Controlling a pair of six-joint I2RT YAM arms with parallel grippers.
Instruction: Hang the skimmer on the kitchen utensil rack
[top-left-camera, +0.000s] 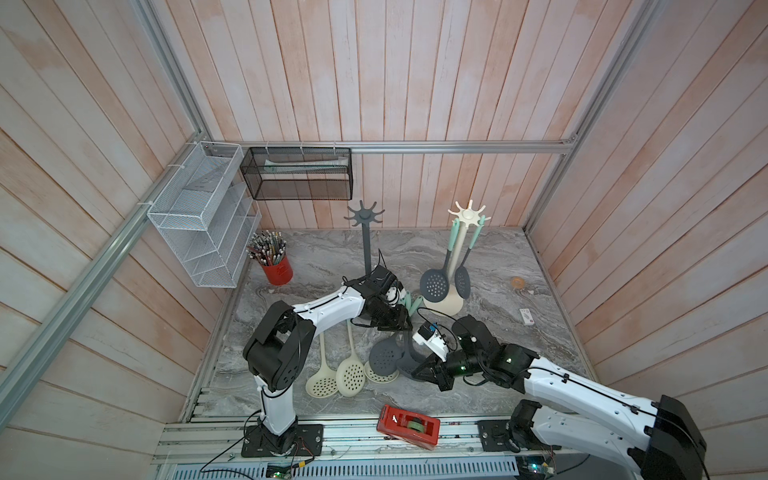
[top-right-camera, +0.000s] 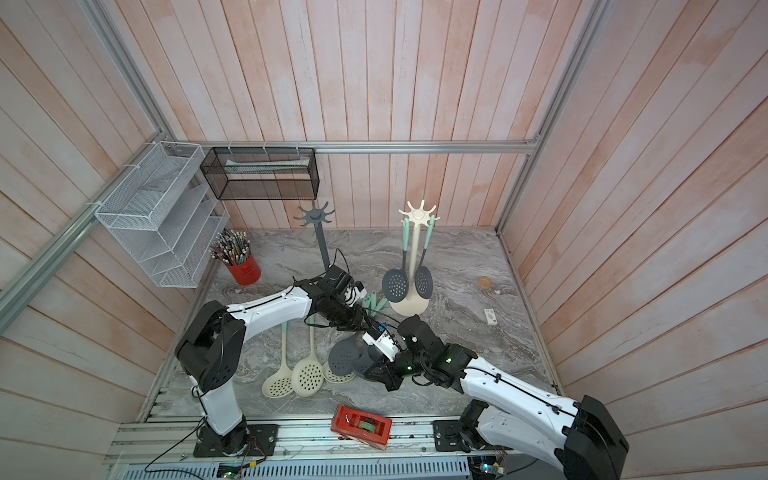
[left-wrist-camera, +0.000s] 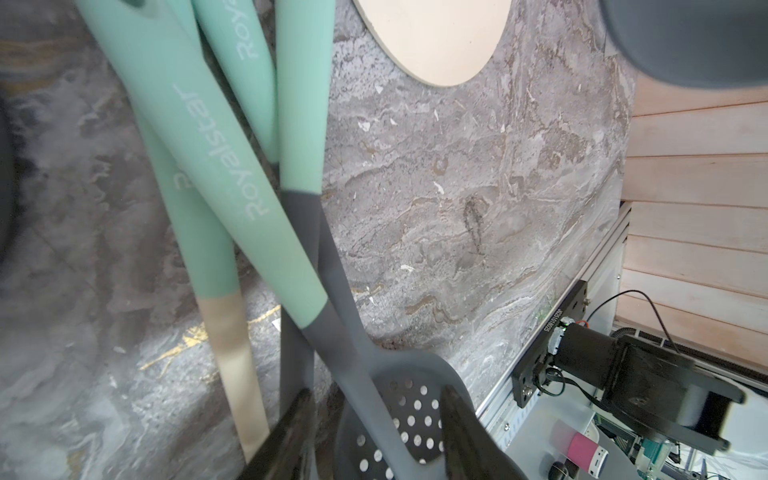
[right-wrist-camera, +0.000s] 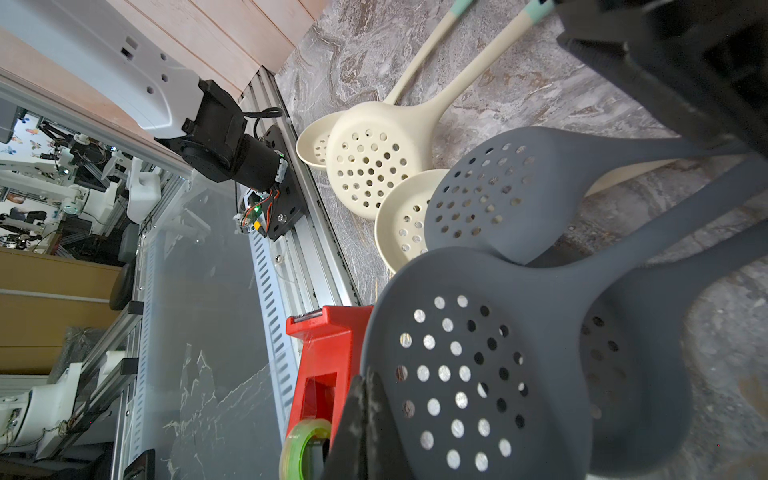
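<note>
Grey and cream skimmers lie on the counter, their mint handles piled together (left-wrist-camera: 240, 184). My left gripper hovers low over the pile with fingers apart around a grey shaft below a mint handle; contact cannot be told. My right gripper is shut, over the large grey skimmer head (right-wrist-camera: 472, 344), nothing visible between its fingers. A cream rack (top-left-camera: 468, 214) stands at the back right with grey skimmers hanging from it; a grey rack (top-left-camera: 364, 214) at back centre has empty hooks in view.
A red utensil pot (top-left-camera: 277, 270) stands back left, below white wire shelves (top-left-camera: 196, 216). A black wire basket (top-left-camera: 297, 184) hangs on the rear rail. A red tape dispenser (top-left-camera: 406, 425) lies at the front edge. The counter's right side is fairly clear.
</note>
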